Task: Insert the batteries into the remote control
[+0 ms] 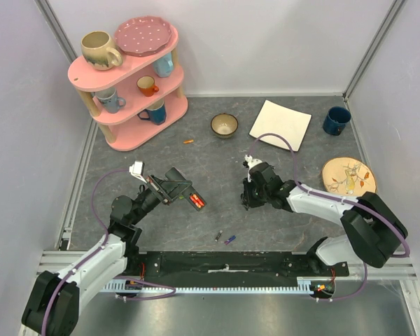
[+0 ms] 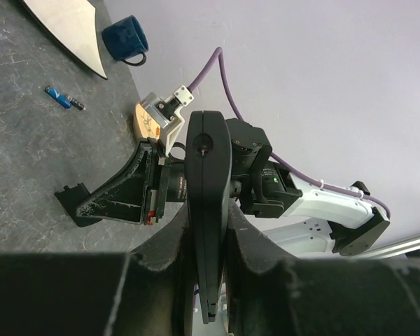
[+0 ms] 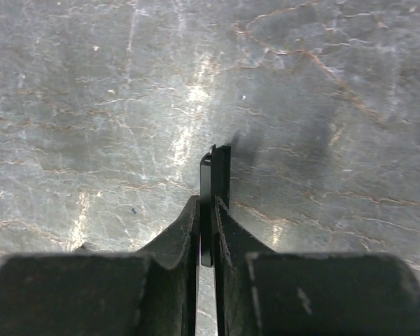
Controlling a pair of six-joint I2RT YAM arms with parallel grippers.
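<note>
My left gripper [image 1: 169, 192] is shut on the black remote [image 2: 207, 175], which is tilted, its open compartment showing red batteries [image 1: 196, 200] in the top view. My right gripper is shut on a thin black piece [image 3: 220, 164], apparently the battery cover, over bare floor right of the remote. Loose batteries [image 1: 229, 239] lie near the front edge; a blue and a dark battery [image 2: 59, 96] lie farther back in the left wrist view.
A cream board [image 1: 280, 124], bowl [image 1: 224, 125], dark blue mug [image 1: 336, 120] and round wooden plate [image 1: 348, 176] stand at back and right. The pink shelf [image 1: 136, 133] holds mugs. Central floor is mostly clear.
</note>
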